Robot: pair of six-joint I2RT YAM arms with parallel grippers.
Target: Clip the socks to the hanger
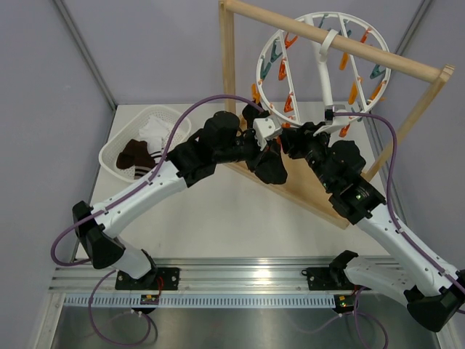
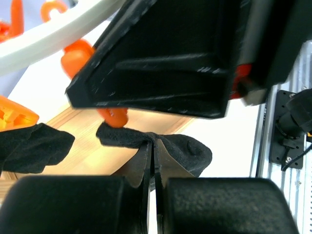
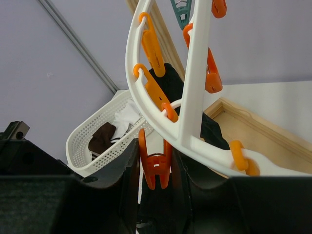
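Note:
A round white hanger (image 1: 327,102) with coloured clips hangs from a wooden frame. My left gripper is shut on a black sock (image 2: 185,153), which drapes over its fingertips just below the rim. My right gripper is shut on an orange-red clip (image 3: 157,165) at the rim, beside the left gripper's sock. Another black sock (image 3: 165,78) hangs from the hanger's orange clips, partly hidden.
A white basket (image 1: 105,153) with brown and white socks stands at the left. The wooden frame (image 1: 407,69) surrounds the hanger. The bare white table in front is clear.

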